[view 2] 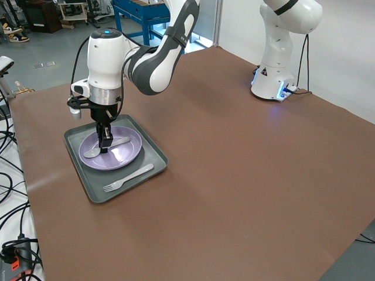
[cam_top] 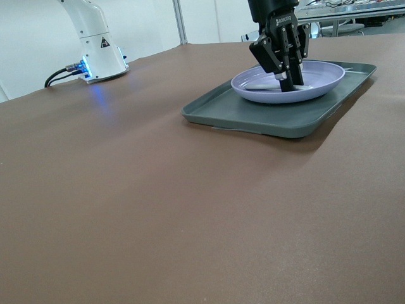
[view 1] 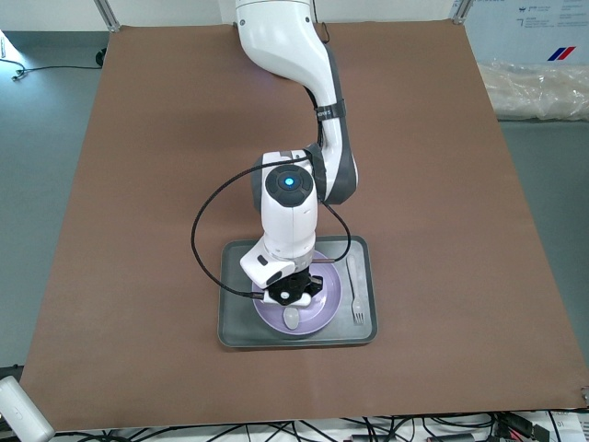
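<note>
A grey-green tray point(view 1: 235, 322) point(cam_top: 215, 111) point(view 2: 88, 181) lies on the brown table, holding a lavender plate point(view 1: 322, 313) point(cam_top: 253, 92) point(view 2: 120, 158) and a white fork point(view 1: 357, 304) point(view 2: 129, 178) beside it. A white spoon point(view 1: 292, 318) point(view 2: 92, 152) lies across the plate. My gripper point(cam_top: 291, 82) point(view 2: 105, 143) points down into the plate at the spoon's handle, its tips low on the plate. In the left view the arm's housing hides it. Whether it is open or shut on the handle is unclear.
The table point(view 1: 147, 230) is clear around the tray. My own white arm's base point(cam_top: 101, 57) point(view 2: 272, 82) with cables stands on the table. Cables and equipment lie along the edge beyond the tray.
</note>
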